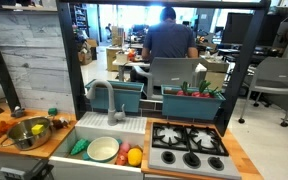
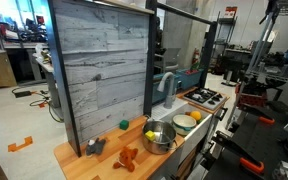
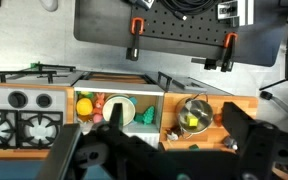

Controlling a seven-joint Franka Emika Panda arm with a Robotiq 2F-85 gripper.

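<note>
In the wrist view my gripper is open, its dark fingers spread wide. It hangs high above the toy kitchen and touches nothing. A metal pot (image 3: pixel 187 103) stands on the wooden counter with a yellow item (image 3: pixel 193 121) inside. In the sink (image 1: pixel 75 134) sit a pale bowl (image 1: pixel 103 149), a green item (image 1: pixel 80 146) and several round red, orange and yellow pieces (image 1: pixel 134 157). An orange-red item (image 2: pixel 128 158) lies on the counter beside the pot. I cannot see the gripper in either exterior view.
A grey faucet (image 1: pixel 111 98) rises behind the sink. The stove (image 1: pixel 191 148) with black grates fills the other side. Dark posts (image 1: pixel 71 62) frame the back, beside a grey wood panel (image 2: pixel 106 78). A black table (image 3: pixel 199 32) with orange-handled clamps (image 3: pixel 136 25) runs along the front.
</note>
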